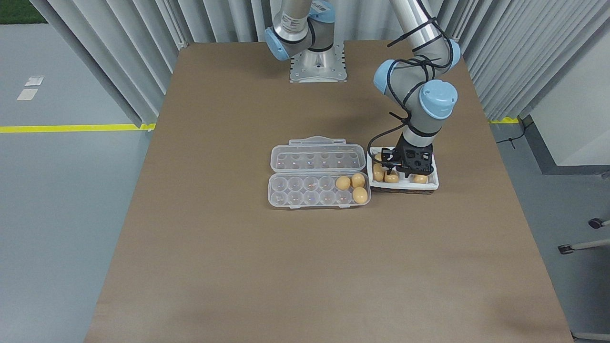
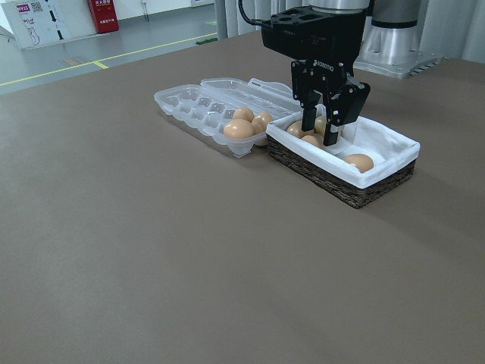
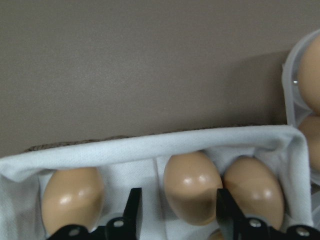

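A white cloth-lined wicker basket (image 2: 383,189) holds several brown eggs; one egg (image 3: 72,200) lies at its left in the wrist view, two more, an egg (image 3: 190,185) and another egg (image 3: 254,192), toward its right. My gripper is low over the basket, fingers apart on either side of the middle egg, with no egg held between them. The right finger is beside the middle and right eggs. Beside the basket stands an open clear plastic egg carton (image 1: 311,190), with three eggs in its right end and the other visible cups empty.
The base of my arm (image 1: 317,71) stands at the back of the brown table (image 1: 297,263). The front and left of the table are clear. Cables hang along my arm.
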